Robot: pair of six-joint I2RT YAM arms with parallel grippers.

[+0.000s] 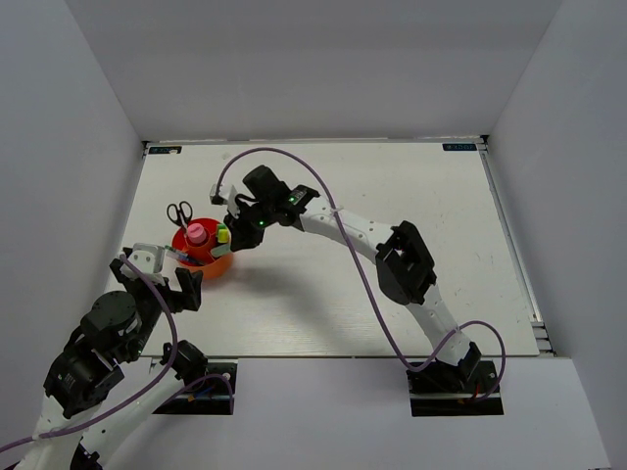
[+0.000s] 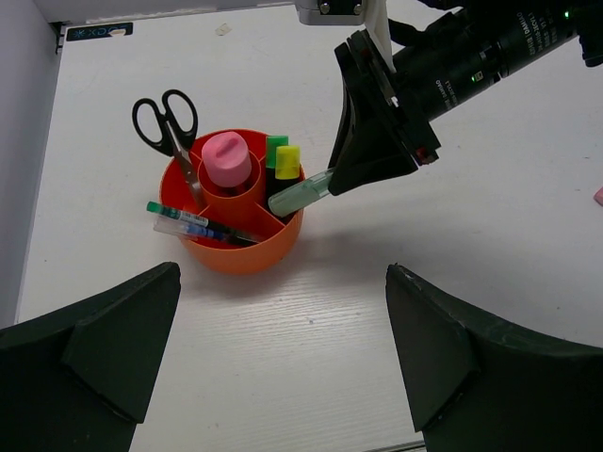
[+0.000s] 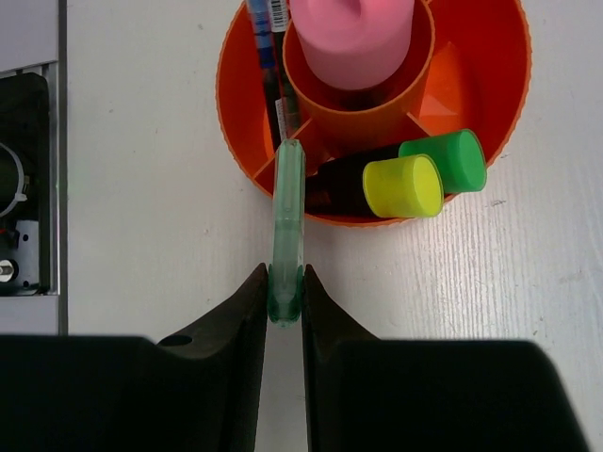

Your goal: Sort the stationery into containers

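A round orange organizer (image 2: 240, 261) with divided compartments stands on the table's left side. In it are a pink cylindrical item (image 2: 226, 158) in the central cup, scissors (image 2: 181, 151) leaning out at the back left, pens (image 2: 203, 226) jutting over the front-left rim, and green-capped (image 2: 275, 143) and yellow-capped (image 2: 287, 162) markers. My right gripper is shut on a translucent green stick (image 3: 288, 202). The stick's far end reaches the organizer's rim beside the markers; whether it touches is unclear. My left gripper stands open and empty, front-left of the organizer.
Most of the white table (image 1: 392, 186) to the right is bare. A small pink item (image 2: 599, 196) shows at the right edge of the left wrist view. The right arm (image 1: 343, 223) reaches across the table's middle.
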